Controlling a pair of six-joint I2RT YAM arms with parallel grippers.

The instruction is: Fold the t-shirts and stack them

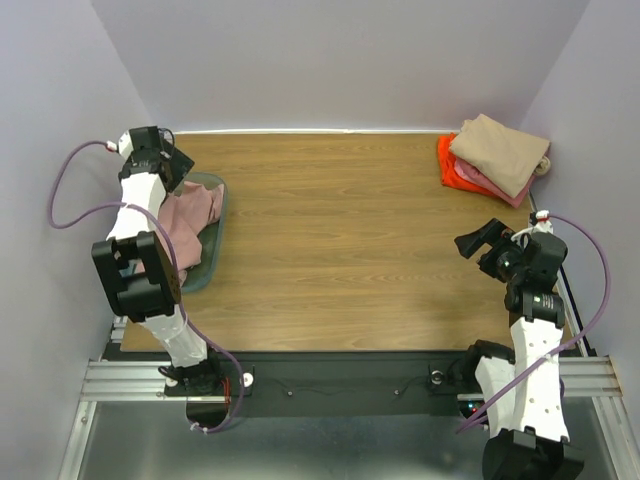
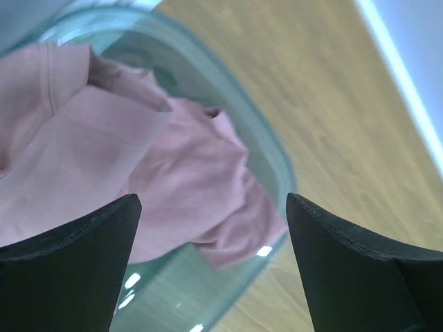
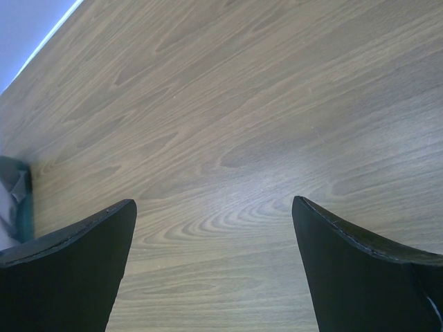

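A crumpled pink shirt (image 1: pixel 190 221) lies in the grey-green bin (image 1: pixel 217 246) at the table's left end. My left gripper (image 1: pixel 178 172) is over the bin's far part, fingers wide apart; in the left wrist view the pink cloth (image 2: pixel 173 180) shows below and between its fingers, not gripped. Part of the shirt is hidden under the left arm. At the far right corner sits a stack of folded shirts: beige (image 1: pixel 497 152) on top, pink (image 1: pixel 485 180) and orange (image 1: pixel 448 163) beneath. My right gripper (image 1: pixel 470 240) stands open and empty over the table's right side.
The wooden table (image 1: pixel 330 240) is bare between the bin and the stack. Walls close in the left, back and right sides. In the right wrist view, only bare wood lies between the fingers, with the bin's edge (image 3: pixel 26 200) at far left.
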